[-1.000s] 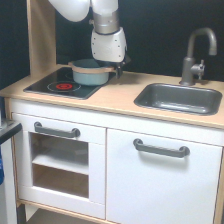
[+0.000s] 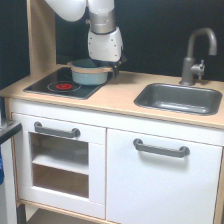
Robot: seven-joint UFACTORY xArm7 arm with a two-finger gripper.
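A blue-teal pot (image 2: 88,77) stands at the back of the black stovetop (image 2: 47,95), on the left part of the counter. Over the pot's right side hangs the white arm, coming down from above. At the arm's lower end, my gripper (image 2: 114,69) is a small dark shape beside the pot's right rim. Its fingers are too small and dark to show whether they are open, shut or touching the pot.
A metal sink (image 2: 180,98) with a curved faucet (image 2: 194,58) takes up the right of the counter. Bare wooden counter (image 2: 119,91) lies between stovetop and sink. Below are a closed white cabinet door (image 2: 160,180) and an oven door (image 2: 62,165).
The arm's white end has shifted slightly to the left, closer over the pot. The pot seems to sit in about the same place.
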